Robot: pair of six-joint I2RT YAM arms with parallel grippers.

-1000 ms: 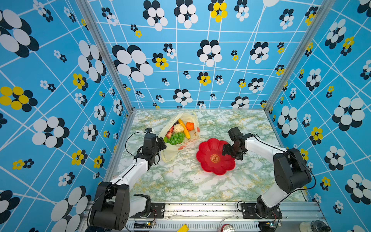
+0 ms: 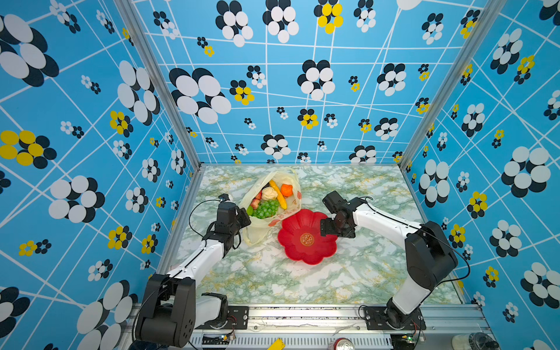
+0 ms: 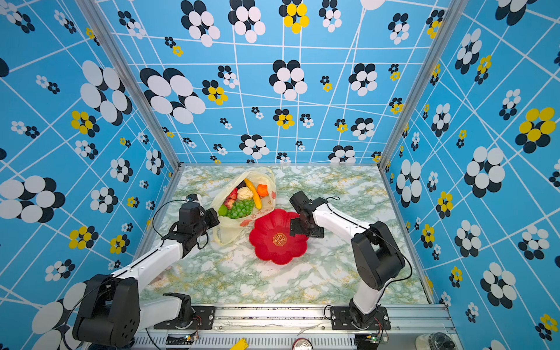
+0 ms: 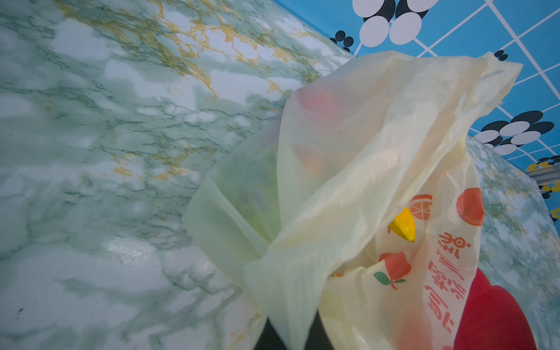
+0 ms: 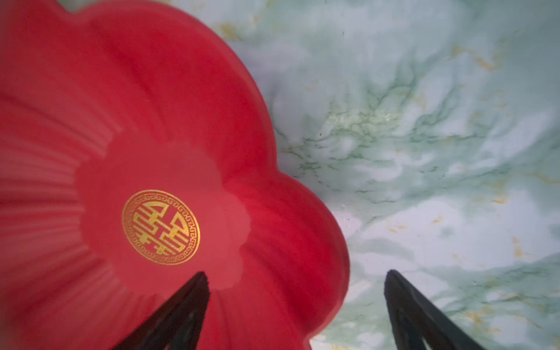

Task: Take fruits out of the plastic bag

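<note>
A pale, thin plastic bag [image 2: 255, 233] lies at the back left with its mouth gaping. Inside it show green grapes [image 2: 264, 208], a yellow banana-like fruit [image 2: 281, 201], an orange fruit [image 2: 286, 190], a pale round one [image 2: 269, 193] and reddish pieces. My left gripper is shut on gathered bag film at the left side. In front of the bag sits a red flower-shaped plate [image 2: 299, 221], bare inside. At its right edge my right gripper is open, its fingers [image 5: 187, 309] apart on either side of the rim, holding nothing visible.
Marble tabletop is clear at the back right [image 3: 344, 180] and along the front [image 2: 250, 280]. The bag's right side lies close to the plate's back-left edge. Blue patterned walls enclose the table.
The red plate has slid left toward the bag along with my right gripper. Since then the plate and the right gripper have both shifted slightly left. The left arm is still.
</note>
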